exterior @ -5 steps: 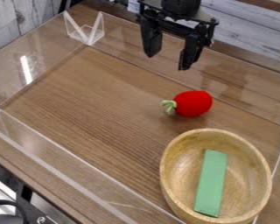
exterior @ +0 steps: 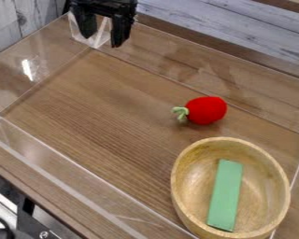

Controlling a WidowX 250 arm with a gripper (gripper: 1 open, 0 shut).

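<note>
The black gripper [exterior: 100,25] is at the upper left, over a clear plastic item on the table's back corner, its fingers apart. A red vegetable [exterior: 205,110] with a green tip lies right of the middle. A tan bowl [exterior: 196,163] at the lower right holds a green rectangular block [exterior: 224,194].
The wooden table [exterior: 90,121] is mostly clear in its middle and left. A raised edge runs along the back. Glossy clear material covers part of the left side.
The gripper has moved from the upper middle and right far to the left. The vegetable, bowl and block have not moved.
</note>
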